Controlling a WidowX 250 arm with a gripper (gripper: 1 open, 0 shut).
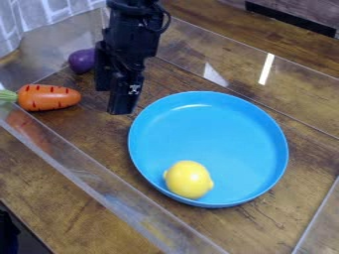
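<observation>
My black gripper [119, 84] hangs over the wooden board at the upper middle, open, above and left of a blue plate [225, 134]. A yellow lemon-like object [188, 181] rests in the lower part of the plate. An orange carrot with green top [51, 97] lies at the left, left of the gripper. A purple object [82, 60], perhaps an eggplant, lies behind, partly next to the gripper's arm.
Clear plastic walls or edges run along the left, front and right. Bare wood [252, 60] shows behind and right of the plate, and at the lower left.
</observation>
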